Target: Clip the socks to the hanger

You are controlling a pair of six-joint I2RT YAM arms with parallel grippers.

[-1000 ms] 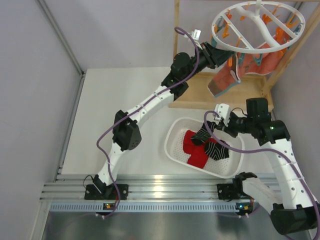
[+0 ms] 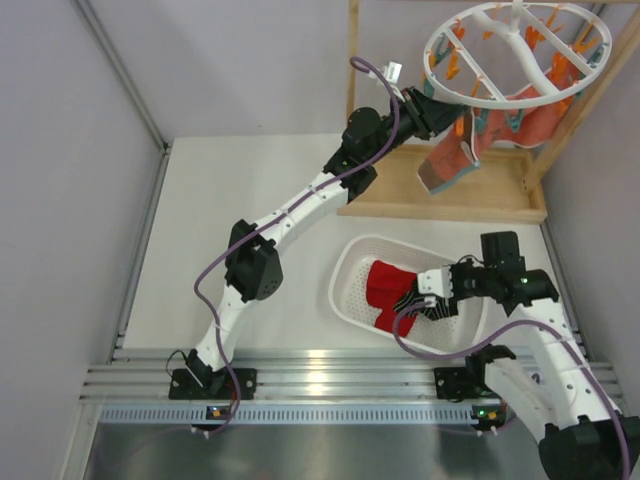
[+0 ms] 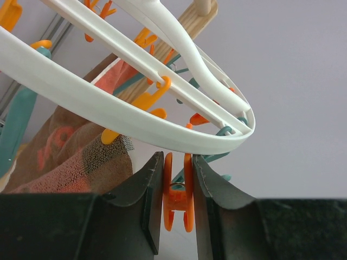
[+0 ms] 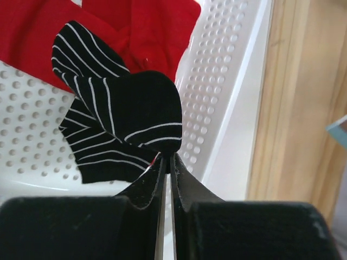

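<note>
An orange clip [image 3: 179, 199] hangs below the rim of the white round hanger [image 3: 130, 128]; my left gripper is shut on it. Down in the bin, the black sock with white stripes [image 4: 143, 105] lies bunched, one end raised to the tips of my right gripper. Its fingers are nearly together with the sock's edge between them. A second striped piece [image 4: 103, 154] lies under it; whether it is a separate sock I cannot tell. Beside these rest red socks [image 4: 157, 32], also visible in the top view [image 2: 388, 284].
The white perforated bin [image 2: 345, 262] has raised walls around the right gripper. A wooden stand [image 2: 460, 213] rises behind it. Several brown and orange socks [image 2: 447, 160] hang from the hanger. The table's left side is clear.
My right gripper has come down and slightly left over the bin, lowering the striped sock that hung from it onto the other socks. The left arm and hanger have stayed still.
</note>
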